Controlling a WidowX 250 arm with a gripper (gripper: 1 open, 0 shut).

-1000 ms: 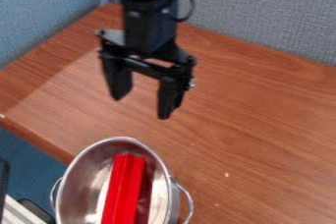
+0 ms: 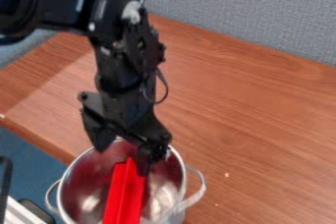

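Note:
My black gripper [image 2: 126, 141] hangs low over the back part of a steel pot [image 2: 85, 194] at the bottom of the camera view, its fingers open and reaching down to the rim or inside it; the exact depth is hard to tell. A long red object [image 2: 124, 196] lies in the pot, its upper end just below the gripper. Whether the fingers touch it cannot be made out.
The wooden table [image 2: 256, 120] is clear to the right and behind. A blue area [image 2: 27, 169] with a white object [image 2: 22, 214] lies at the lower left. Grey walls border the table at the back.
My arm has come down and toward the camera from over the middle of the table to the pot. The pot's right handle looks slightly shifted.

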